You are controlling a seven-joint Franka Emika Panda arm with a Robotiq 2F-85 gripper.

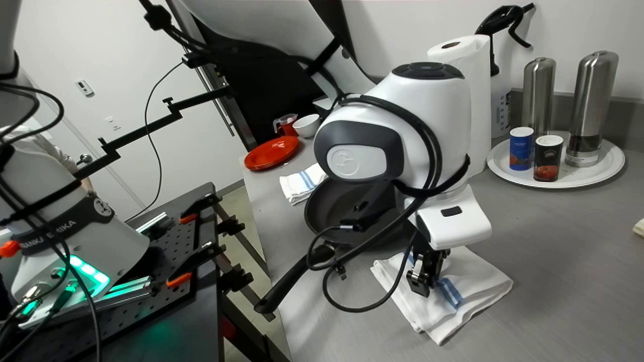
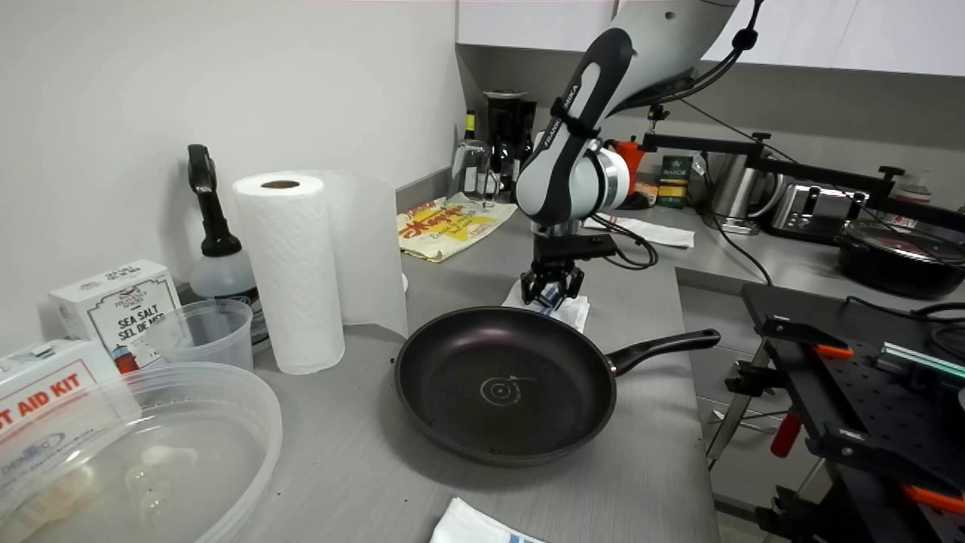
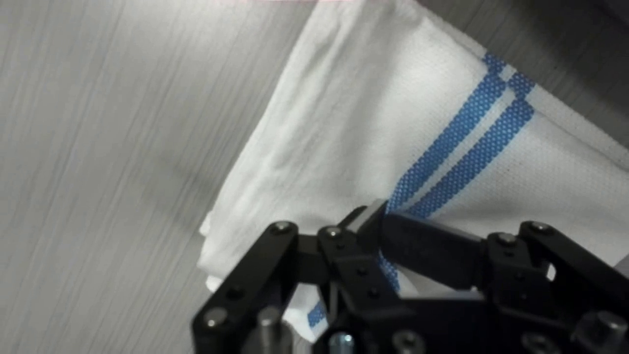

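A folded white towel (image 1: 474,289) with blue stripes lies on the grey counter, near the pan. In the wrist view the same towel (image 3: 348,130) spreads under my gripper, whose fingertips are together. A blue stripe runs down to the fingertips and shows again below them; whether a thin fold is caught there is unclear. From exterior view 1, my gripper (image 1: 420,288) is pointing down low over the towel's left part, beside its blue stripe. In exterior view 2 the gripper (image 2: 549,294) is behind the pan, with part of the towel (image 2: 574,313) hidden.
A black frying pan (image 2: 507,394) stands close by, its handle (image 2: 665,348) toward the counter's edge. Paper towels (image 2: 289,271) stand near the wall. A white plate (image 1: 558,179) carries shakers and grinders. Counter right of the towel is bare.
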